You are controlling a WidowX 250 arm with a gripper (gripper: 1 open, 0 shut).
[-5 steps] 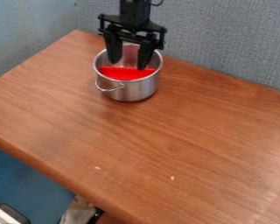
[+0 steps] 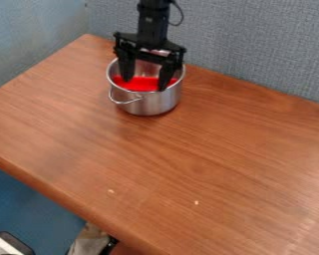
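A steel pot (image 2: 149, 103) with a wire handle stands near the back left of the wooden table, with something flat and red (image 2: 143, 84) inside. My black gripper (image 2: 145, 78) hangs from above over the pot, its two fingers spread apart and reaching down within the rim, just over the red item. Whether anything is between the fingertips is hard to make out.
The wooden table (image 2: 202, 179) is otherwise clear to the front and right. Grey padded walls stand behind it at the back and left. Some small objects lie below the table's front left edge.
My gripper has moved slightly down into the pot over the last second. The pot has stayed where it was.
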